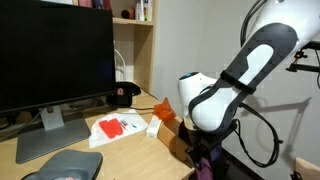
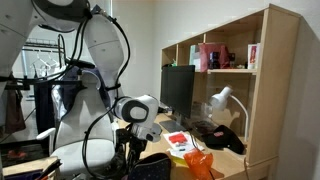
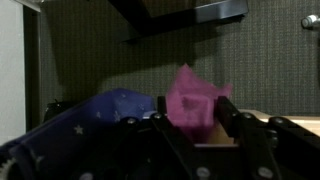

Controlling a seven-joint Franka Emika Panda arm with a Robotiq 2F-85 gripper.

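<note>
In the wrist view, a magenta piece, perhaps cloth, stands up between the dark fingers of my gripper. Whether the fingers press on it cannot be made out. Left of them lies a dark blue item with white stars, partly hidden by the gripper. In the first exterior view the gripper points down past the desk's right edge, with a purple patch just below it. From the second exterior view its fingers are too dark to read.
A dark bar crosses above the grey textured surface in the wrist view. The desk carries a monitor, a dark grey tray, a white sheet with red items and an orange bag.
</note>
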